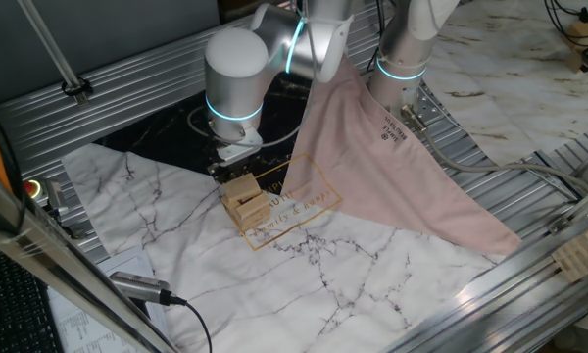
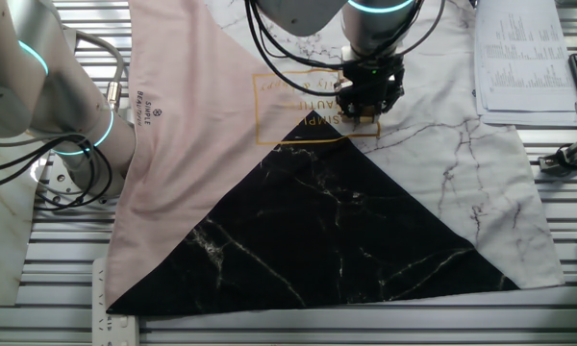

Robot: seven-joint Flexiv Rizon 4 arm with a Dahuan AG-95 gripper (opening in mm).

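Observation:
A small stack of pale wooden blocks (image 1: 245,204) rests on the cloth (image 1: 323,294), by the gold-framed lettering. My gripper (image 1: 227,175) is down at the stack's far side, close against the wood. From the other side, the dark gripper (image 2: 370,99) hides nearly all of the blocks, with just a bit of a wooden block (image 2: 367,119) showing under it. The fingertips are too dark and too covered to tell whether they are apart or closed on a block.
The cloth has pink, black and white marbled parts and lies over a ribbed metal table (image 2: 462,322). A power strip (image 2: 113,329) sits at one corner. Papers (image 2: 524,67) and a keyboard lie beyond the cloth. The black part of the cloth is clear.

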